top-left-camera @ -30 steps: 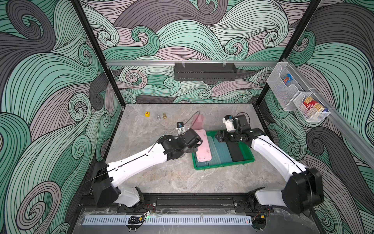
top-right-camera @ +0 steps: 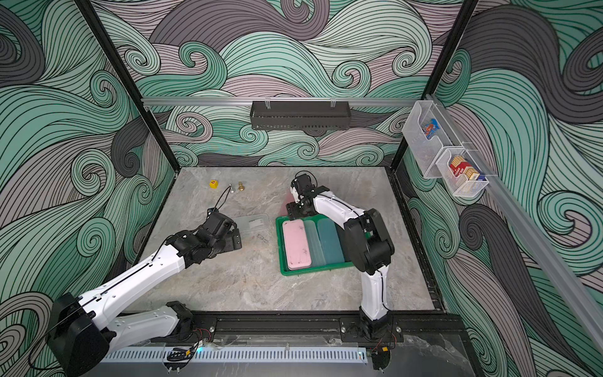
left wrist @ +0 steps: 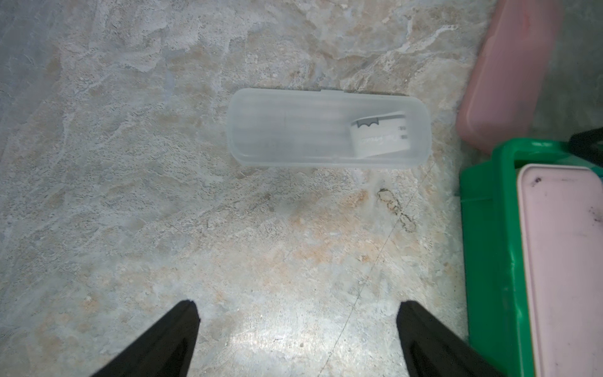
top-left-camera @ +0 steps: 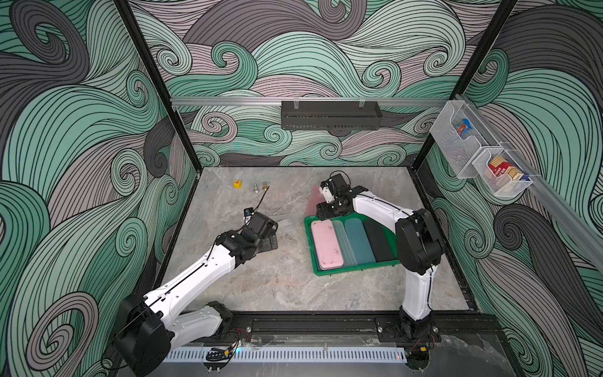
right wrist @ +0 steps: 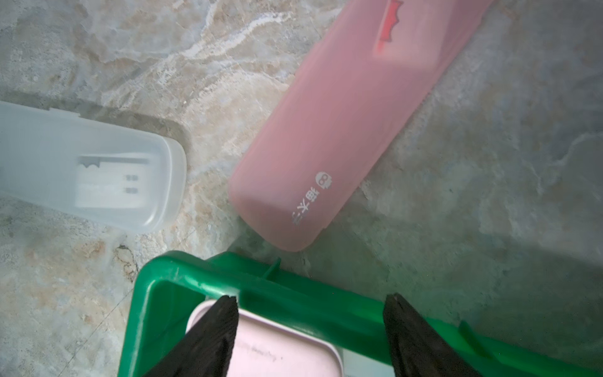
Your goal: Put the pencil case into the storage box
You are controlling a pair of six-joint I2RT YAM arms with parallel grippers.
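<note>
A pink pencil case [top-left-camera: 327, 245] lies flat at the left end of the green storage box [top-left-camera: 314, 274], within its walls. Beside it in the box are clear, teal and black cases. My right gripper is at the box's far left rim, over the case's far end; its fingers [right wrist: 220, 326] stand part-way apart, and I cannot tell whether they grip anything. My left gripper hangs open left of the box with only bare table between its fingers. On the table lie a clear case [left wrist: 301, 128] and a second, translucent pink case [right wrist: 339, 125].
Small yellow [top-left-camera: 237, 184] and metal items [top-left-camera: 255, 188] sit at the table's back left. Mesh baskets [top-left-camera: 461, 138] hang at the right, and a black shelf [top-left-camera: 331, 115] at the back. The table's left front is free.
My left gripper has moved left, away from the box. The right one came left to the far rim. The pink case in the box has shifted forward, its far end now inside the rim.
</note>
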